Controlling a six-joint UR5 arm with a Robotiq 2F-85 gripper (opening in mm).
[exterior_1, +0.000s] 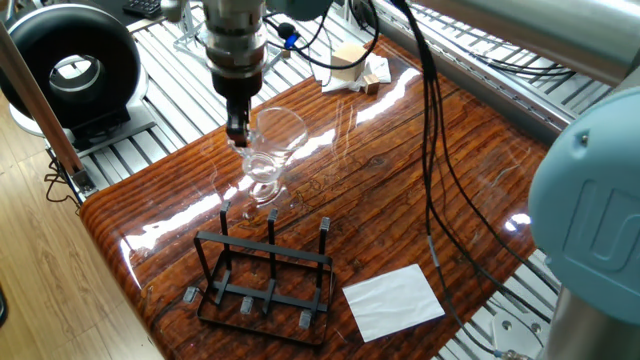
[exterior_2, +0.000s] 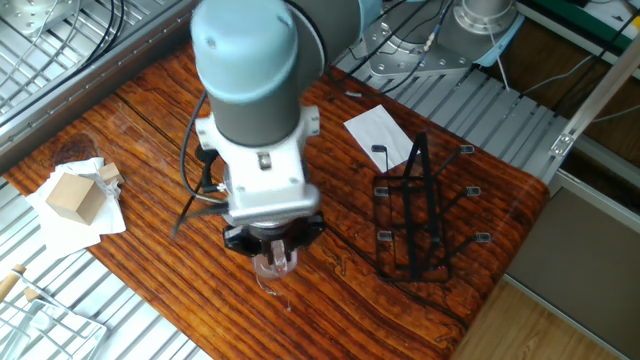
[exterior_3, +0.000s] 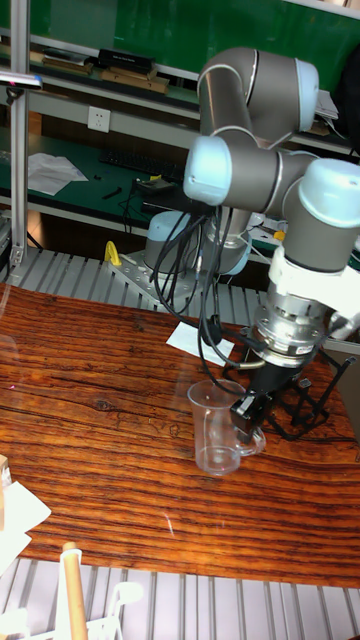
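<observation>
My gripper (exterior_1: 238, 138) points down and is shut on the handle of a clear glass mug (exterior_1: 276, 132). In the third exterior view the mug (exterior_3: 216, 435) looks upright, its handle to the right between the black fingers (exterior_3: 247, 412). From the second exterior view only the lower part of the glass (exterior_2: 275, 262) shows beneath the gripper (exterior_2: 276, 246). Whether its base touches the table cannot be told. A black wire rack (exterior_1: 265, 290) with several upright prongs stands on the table, apart from the mug.
A white paper sheet (exterior_1: 393, 302) lies flat beside the rack. Wooden blocks (exterior_2: 76, 198) sit on white paper at another edge of the glossy wooden table (exterior_1: 400, 190). Black cables (exterior_1: 432, 120) hang from the arm. The table's middle is mostly bare.
</observation>
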